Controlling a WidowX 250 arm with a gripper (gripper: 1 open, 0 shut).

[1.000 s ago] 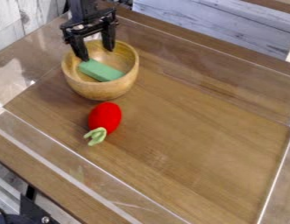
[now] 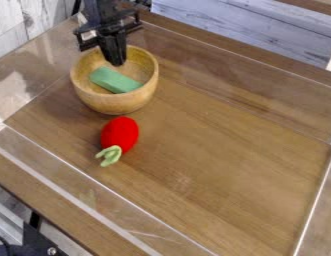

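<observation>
A wooden bowl (image 2: 130, 99) on the table holds a pale green block (image 2: 116, 81). My black gripper (image 2: 112, 50) hangs over the bowl's back rim, above and behind the block; it looks shut, and nothing shows between its fingers. In front of the bowl lies a red vegetable-like object (image 2: 120, 134) with a light green stem end.
The wooden table (image 2: 228, 150) is otherwise clear to the right and in front. Pale plank surfaces lie beyond its back edge and at the upper left. Dark parts show at the lower left corner, beyond the table's edge.
Over the last second my gripper has risen a little from inside the back of the bowl. The bowl, block and red object look unmoved.
</observation>
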